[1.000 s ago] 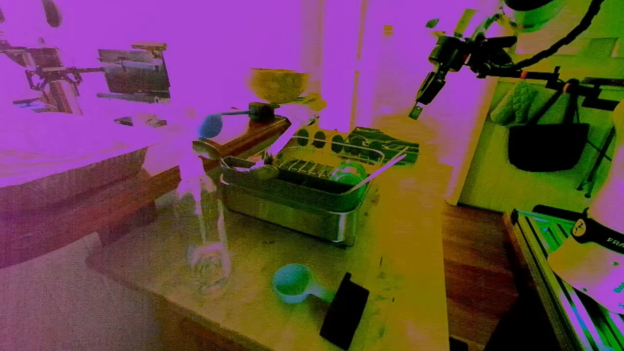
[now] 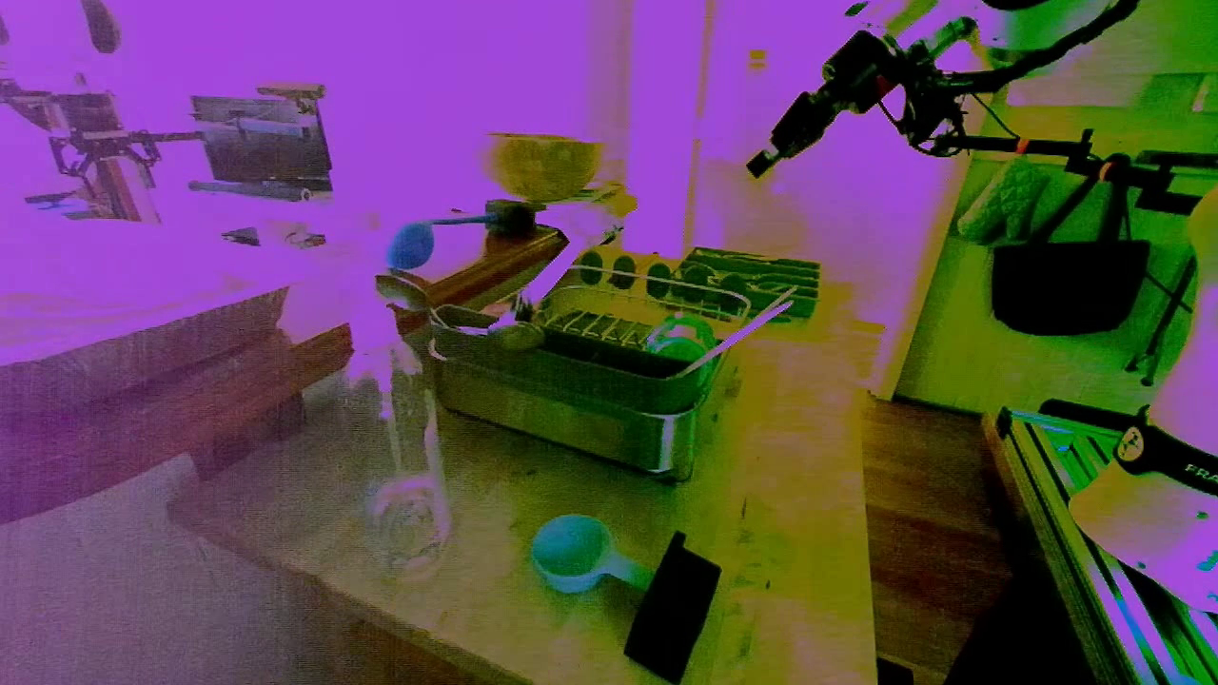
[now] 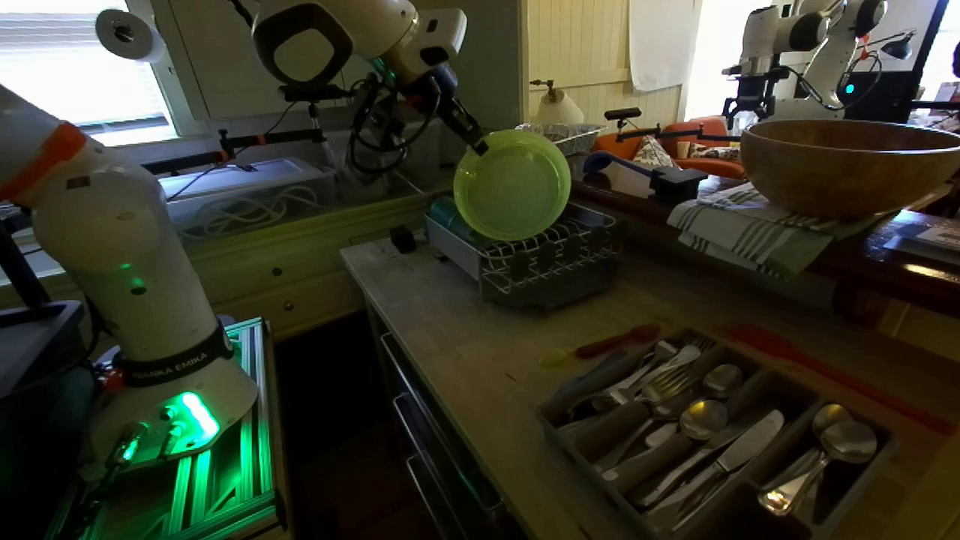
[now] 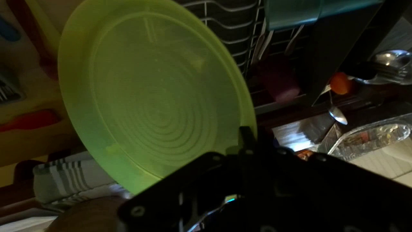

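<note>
A translucent yellow-green plate (image 3: 513, 186) hangs tilted, its flat face toward exterior view 2, in front of and above the dish rack (image 3: 490, 279). My gripper (image 3: 481, 145) is shut on its upper-left rim there. In the wrist view the plate (image 4: 154, 89) fills the left and middle, and the gripper pinches its edge at the lower right. Exterior view 1 shows the gripper (image 2: 760, 165) high behind the rack (image 2: 559, 413), but the plate is lost in the washed-out colours.
A cutlery tray (image 3: 576, 450) stands on the near counter, with a red utensil (image 3: 828, 373) behind it. A wooden bowl (image 3: 846, 166) rests on a striped towel (image 3: 747, 220) on the ledge. In exterior view 1, a glass bottle (image 2: 408, 502) and blue scoop (image 2: 573, 553) occupy the counter before the rack.
In exterior view 1 the gripper has moved left and upward, and its fingers now tilt more to the left. The rack and the things on the counter look unmoved.
</note>
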